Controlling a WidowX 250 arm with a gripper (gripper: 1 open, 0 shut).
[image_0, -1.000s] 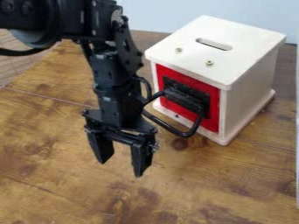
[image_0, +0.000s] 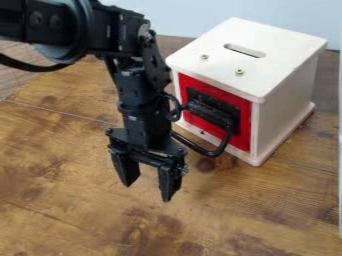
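My black gripper (image_0: 147, 181) hangs open over the wooden table, its two fingers pointing down with nothing between them. It is in front of and left of a pale wooden box (image_0: 274, 100), which has a slot and two small knobs on top. The box's left-facing front carries a red panel (image_0: 243, 136) with a black fitting, with a black looped handle sticking out from it.
The wooden table (image_0: 80, 210) is clear in front and to the left. The box fills the back right, with a pale wall behind it.
My arm and gripper have shifted slightly to the right. The box has not moved.
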